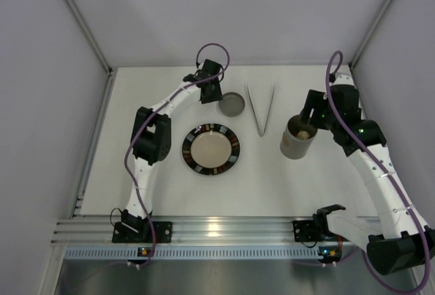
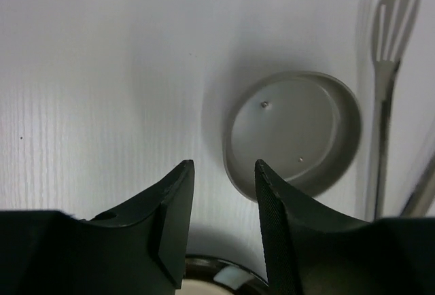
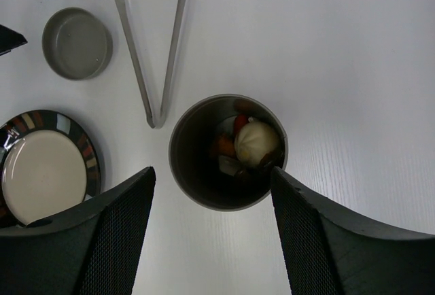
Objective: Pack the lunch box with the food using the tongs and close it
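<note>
A round grey bowl lies flat at the back of the table, with nothing in it. My left gripper is open and empty beside the bowl's left side; in the left wrist view one finger overlaps the bowl's edge. My right gripper stands open over a grey cylindrical container. Pale bun-like food with red and orange pieces lies inside it. A plate with a dark patterned rim sits in front of the bowl, its face bare.
Silver tongs lie between the bowl and the container, joined end toward the front. Free table surrounds the plate's front and the container's right side.
</note>
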